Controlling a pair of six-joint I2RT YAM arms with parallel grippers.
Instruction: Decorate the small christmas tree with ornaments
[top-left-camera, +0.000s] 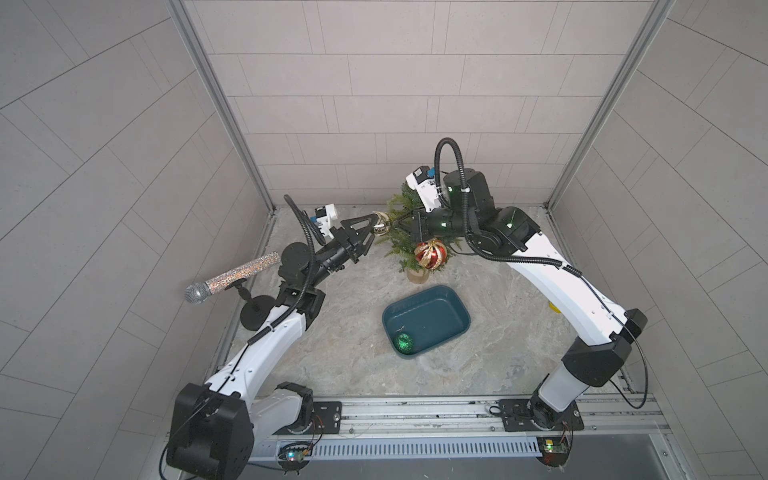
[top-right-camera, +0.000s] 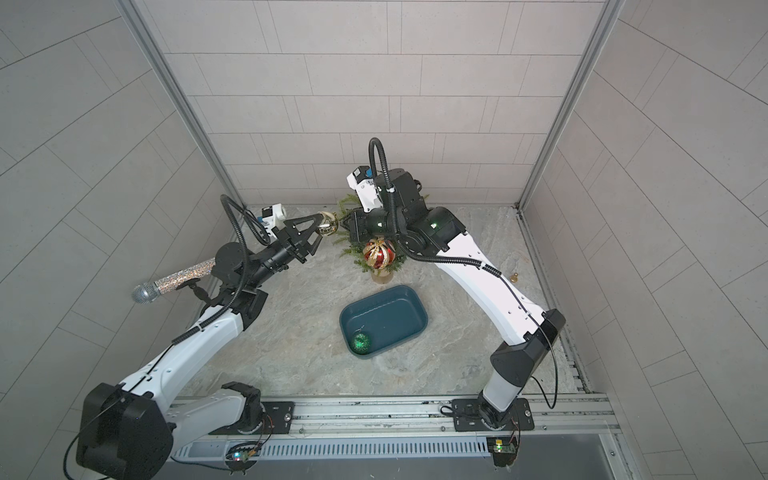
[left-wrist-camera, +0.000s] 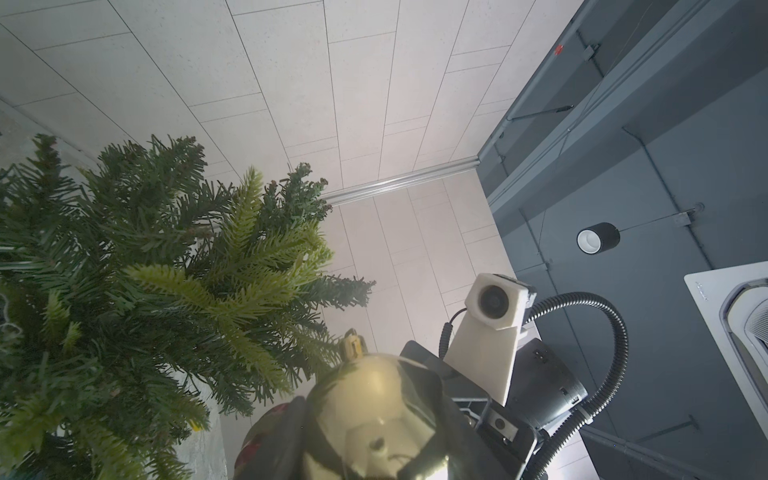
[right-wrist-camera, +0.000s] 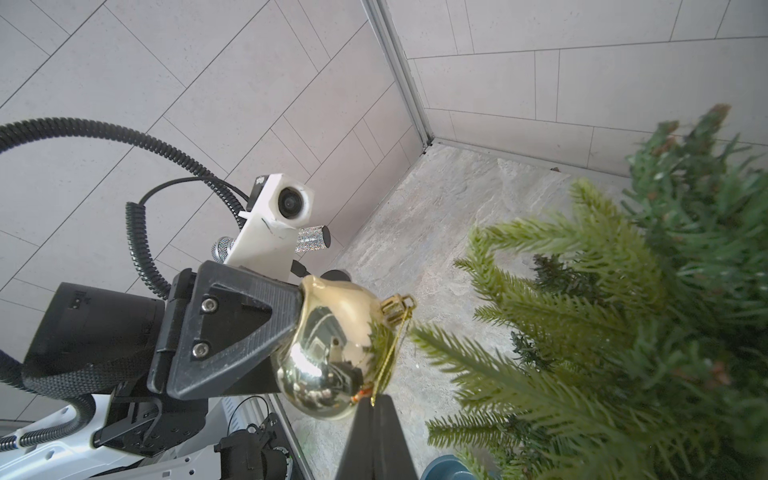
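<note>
My left gripper (top-left-camera: 375, 223) is shut on a shiny gold ball ornament (right-wrist-camera: 332, 348), left of the small green Christmas tree (right-wrist-camera: 576, 320). The ball's cap and thin gold string (right-wrist-camera: 389, 364) point toward the branches. My right gripper is shut, its fingertips right by the string's lower end; whether the string is pinched between them I cannot tell. In the top left view the right arm covers much of the tree. A red and gold striped ornament (top-left-camera: 430, 254) hangs low on the tree's front, under the right gripper.
A dark teal tray (top-left-camera: 448, 336) stands in front of the tree, with a green glittery ball (top-left-camera: 405, 342) in its left corner. A glittery microphone on a stand (top-left-camera: 240, 276) is at the left. A small golden item (top-right-camera: 514, 277) lies far right. Table around the tray is clear.
</note>
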